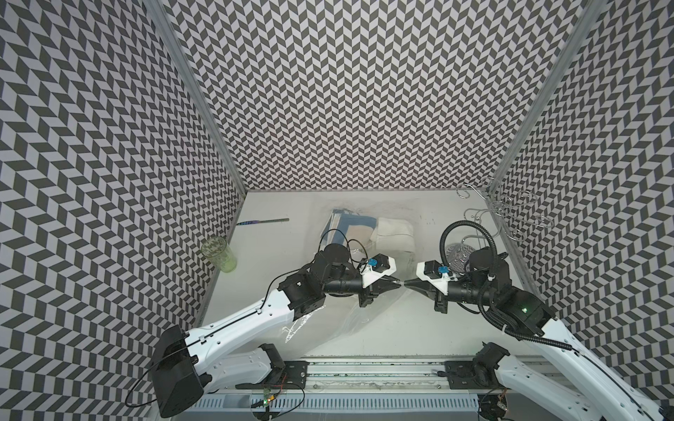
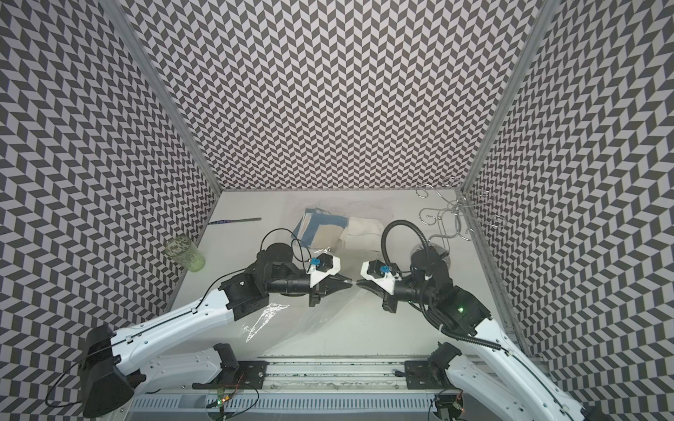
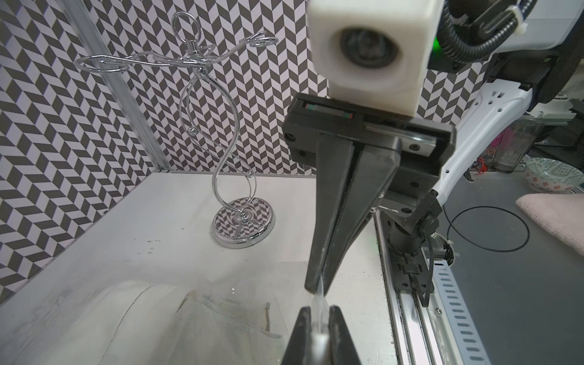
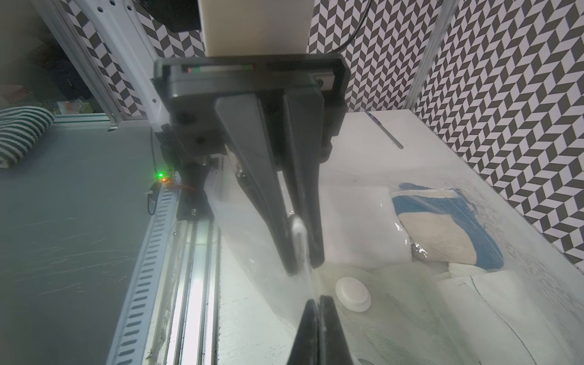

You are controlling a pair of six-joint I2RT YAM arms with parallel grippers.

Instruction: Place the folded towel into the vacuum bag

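Note:
The folded towel, with a blue and beige part (image 1: 358, 228) and a white part (image 1: 394, 235), lies at the table's middle back, apparently under the clear film of the vacuum bag. That bag (image 4: 389, 322), with a round white valve (image 4: 352, 293), spreads toward the front. My grippers meet tip to tip over its front part. The right gripper is shut, with the bag's thin translucent edge at its fingertips. The left gripper stands part open, a whitish strip of the edge between its fingers. Whether it grips the strip is unclear.
A chrome wire stand (image 3: 243, 222) rises at the right. A green glass (image 1: 220, 254) stands by the left wall, and a thin blue pen-like stick (image 1: 263, 221) lies at the back left. The table's front right is clear.

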